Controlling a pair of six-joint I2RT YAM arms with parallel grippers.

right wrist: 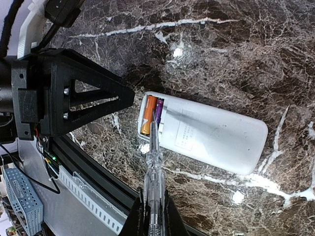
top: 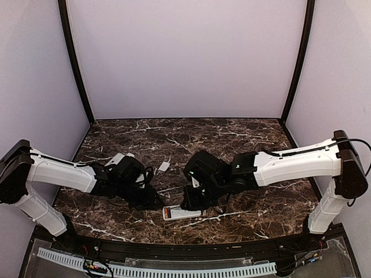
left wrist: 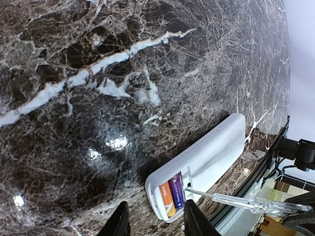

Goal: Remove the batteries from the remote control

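The white remote (right wrist: 211,135) lies on the marble table (top: 133,226), its battery bay uncovered at the left end, holding an orange battery (right wrist: 148,114) and a purple battery (left wrist: 176,191). My right gripper is shut on a clear screwdriver-like tool (left wrist: 246,204), whose tip reaches into the bay by the purple battery. My left gripper stands part open just left of the remote, low over the table, with nothing seen between its fingers.
A small white piece (top: 164,166) lies behind the remote. Another pale object (top: 119,158) sits partly hidden behind the left arm. The back of the table is clear; its front edge is close to the remote.
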